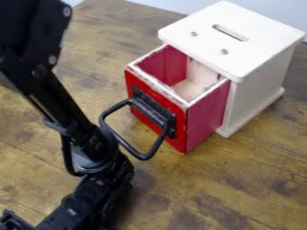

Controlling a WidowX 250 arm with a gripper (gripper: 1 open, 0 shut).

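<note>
A red drawer (206, 115) is pulled out of a white wooden box (249, 47), its top open and its pale inside empty. On its front is a black plate with a large black loop handle (151, 151) reaching down and left. The black gripper (96, 154) is low at the left, at the near side of that handle; whether its fingers close on the handle or are open cannot be made out.
The wooden table (228, 189) is clear in front of the box and at the upper left. The dark arm fills the left edge of the view.
</note>
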